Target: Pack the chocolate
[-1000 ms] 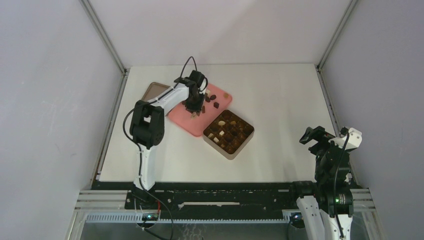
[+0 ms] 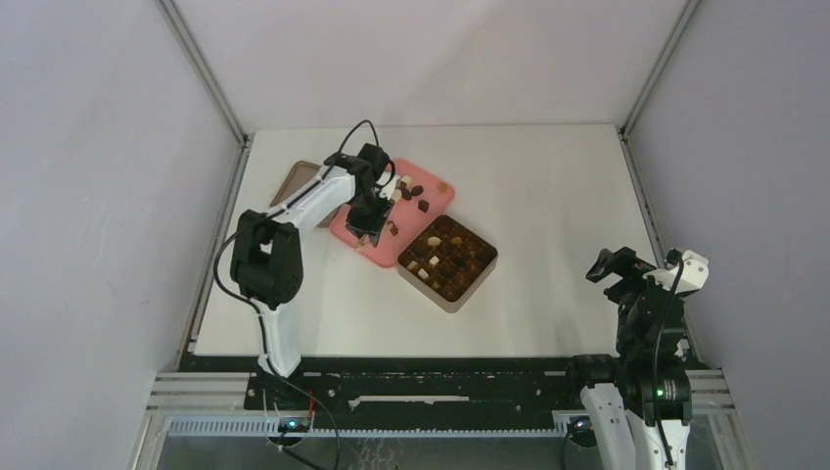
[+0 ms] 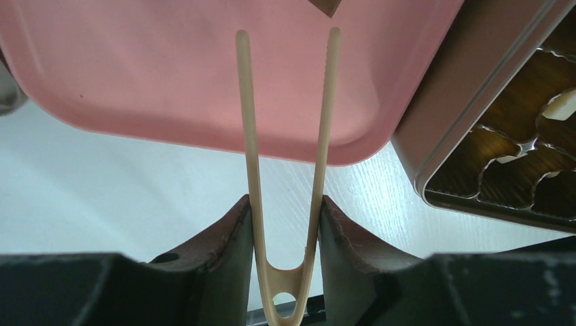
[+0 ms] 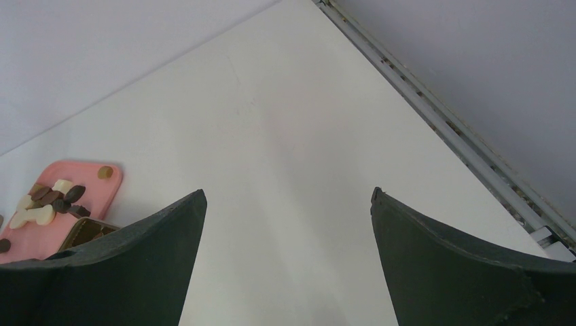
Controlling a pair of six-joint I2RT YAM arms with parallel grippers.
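Observation:
My left gripper is shut on pale beige tongs (image 3: 320, 153), whose tips stand apart with nothing between them. The tongs reach over the near end of the pink tray (image 3: 163, 75). Just beyond their tips shows the corner of a brown chocolate (image 3: 327, 5). Dark and light chocolates, among them a dark piece (image 2: 424, 206), lie on that tray. Right beside it stands the chocolate box (image 2: 467, 295), divided into compartments, several holding pieces. Far off at the right, my right gripper is open and empty.
A brownish tray (image 2: 297, 178) lies at the back left, partly hidden by the left arm. The white table (image 2: 558, 215) is clear from the box over to the right arm. A side rail (image 4: 435, 112) borders the right edge.
The left arm has moved left and toward the front, taking the tongs to the near end of the pink tray. The right arm, the box and the pink tray have stayed still.

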